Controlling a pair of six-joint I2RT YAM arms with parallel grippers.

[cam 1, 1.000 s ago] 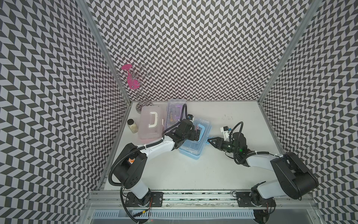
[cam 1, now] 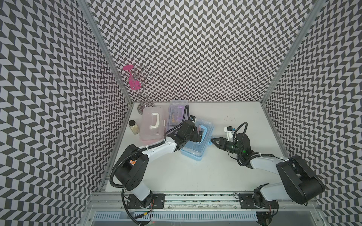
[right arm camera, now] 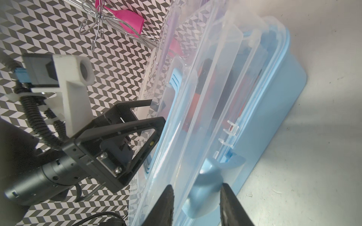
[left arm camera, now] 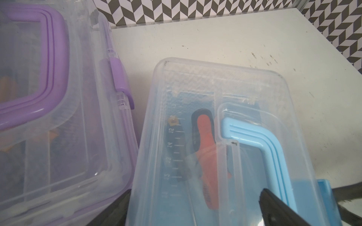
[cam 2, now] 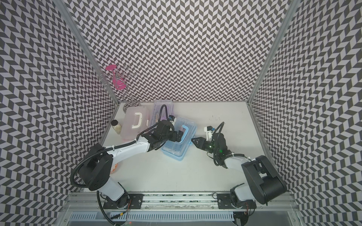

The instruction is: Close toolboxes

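Note:
The blue toolbox [cam 1: 193, 153] sits mid-table with its clear lid [left arm camera: 181, 79] lowered over the base. Through the lid a red-handled tool [left arm camera: 205, 150] shows. My left gripper is at the lid, its fingers spread wide with nothing gripped; contact is hard to judge. On the toolbox's right side, a blue latch [right arm camera: 203, 188] sticks outward. My right gripper is part open there, one finger on each side of the latch as seen in the right wrist view. Whether either finger touches it cannot be told.
A purple-handled clear toolbox [left arm camera: 124, 75] stands close on the left, behind my left arm. Farther left are a pink toolbox [cam 1: 147, 131], a jar [cam 1: 133, 127] and a wire rack with pink utensils [cam 1: 132, 79]. Free table lies right and in front.
My right arm has shifted very slightly, its gripper staying beside the latch. The left arm and the toolboxes look unmoved.

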